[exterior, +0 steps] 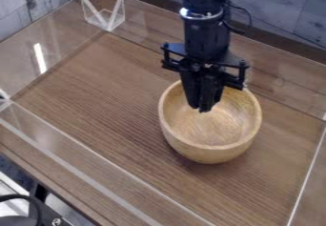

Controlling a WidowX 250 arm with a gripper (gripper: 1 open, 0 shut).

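Observation:
A light wooden bowl point(209, 134) sits on the brown wooden table point(90, 106), right of centre. My black gripper point(204, 98) hangs over the bowl's back part, pointing down and partly covering its far rim. The state of the fingers is hard to make out in the dark shape, and I see nothing clearly held. The bowl looks empty where it is visible.
The table is bare to the left and in front of the bowl. A small clear object point(107, 16) stands at the back left. A panelled wall runs behind the table, and black cables lie at the bottom left corner.

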